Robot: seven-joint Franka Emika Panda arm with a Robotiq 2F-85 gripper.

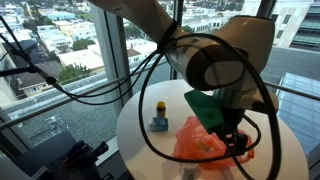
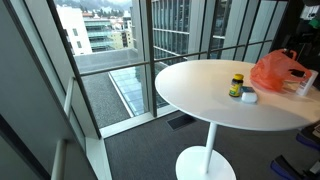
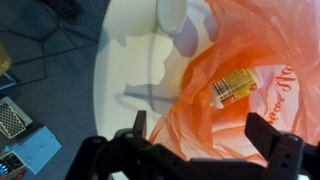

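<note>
A crumpled translucent orange plastic bag [image 1: 193,142] lies on the round white table, and it also shows in exterior view 2 as a bunched orange bag [image 2: 272,74]. In the wrist view a small item with a yellow label [image 3: 233,87] is in the bag's folds. My gripper is open over the bag, its dark fingers wide apart and the orange film spread between them in view. Whether either finger touches the film, I cannot tell. From exterior view 1 the gripper [image 1: 232,142] is low at the bag, partly hidden by the arm and a cable loop.
A yellow-capped bottle [image 2: 237,85] stands beside a small white-and-blue container [image 2: 249,97] on the table, clear of the bag. A white cup-like object [image 3: 172,14] is near the bag. The white tabletop [image 2: 190,85] has bare room away from these items.
</note>
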